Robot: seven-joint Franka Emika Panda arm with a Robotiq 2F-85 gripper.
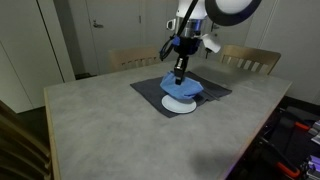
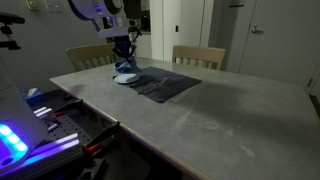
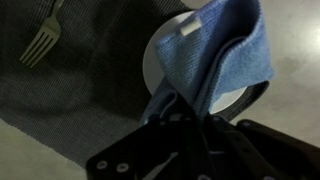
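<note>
A blue cloth (image 1: 183, 86) hangs from my gripper (image 1: 180, 74), which is shut on it. Beneath the cloth lies a white plate (image 1: 178, 104), its front part bare in the first exterior view. In the wrist view the cloth (image 3: 215, 55) is bunched at the fingertips, spreads over the plate (image 3: 153, 62) and covers much of it; a white tag shows on it. The second exterior view has the cloth (image 2: 127, 64) held just above the plate (image 2: 126, 78). Whether its lower edge still touches the plate, I cannot tell.
The plate rests on a dark grey mat (image 1: 150, 88). A fork (image 3: 42, 40) lies on the mat beside the plate. Chairs (image 1: 133, 57) stand behind the table (image 1: 90, 125), whose left half is clear in the first exterior view.
</note>
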